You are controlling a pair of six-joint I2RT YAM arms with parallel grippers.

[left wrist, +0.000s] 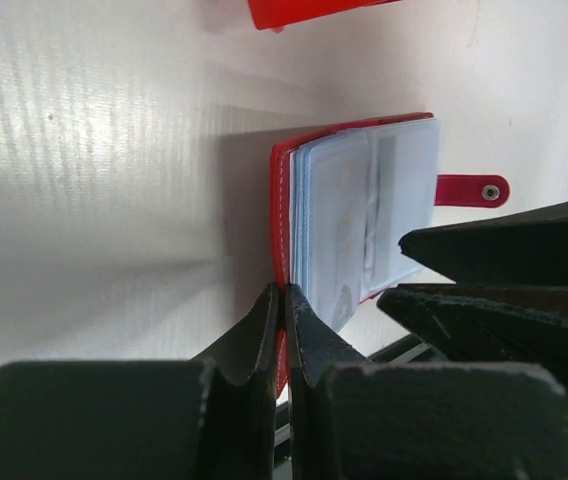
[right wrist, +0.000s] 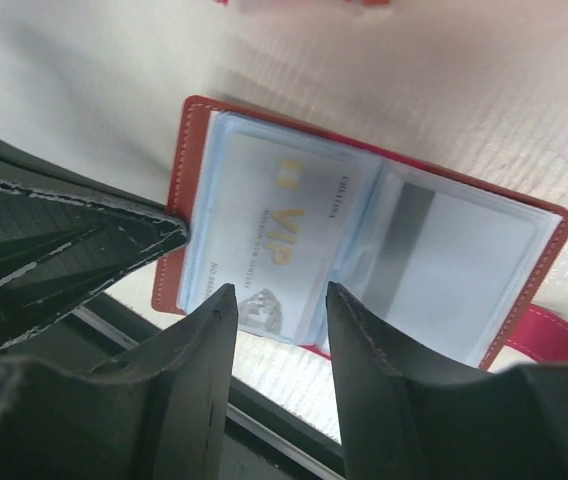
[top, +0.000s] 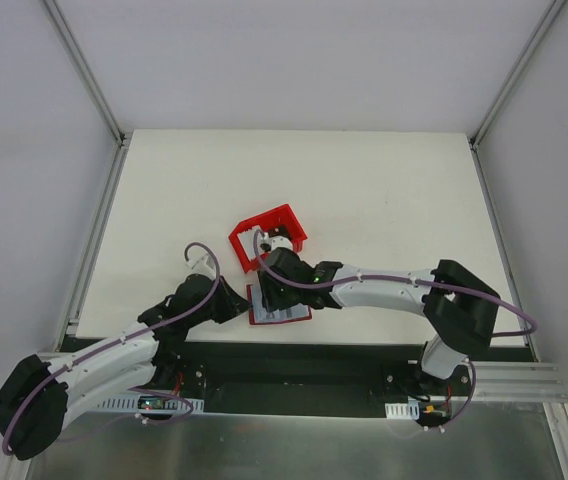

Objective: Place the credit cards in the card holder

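The red card holder (left wrist: 454, 190) lies open on the table with pale cards (right wrist: 264, 240) in it, one printed VIP. My left gripper is shut at the holder's left edge; whether any of that edge is between its tips I cannot tell. My right gripper hangs open over the holder, its fingertips over the VIP card's lower part and right edge, nothing held.
A red tray (top: 284, 214) with white and dark items stands just behind the holder. The table (top: 384, 190) is clear at back and sides. Its front edge is close below the holder.
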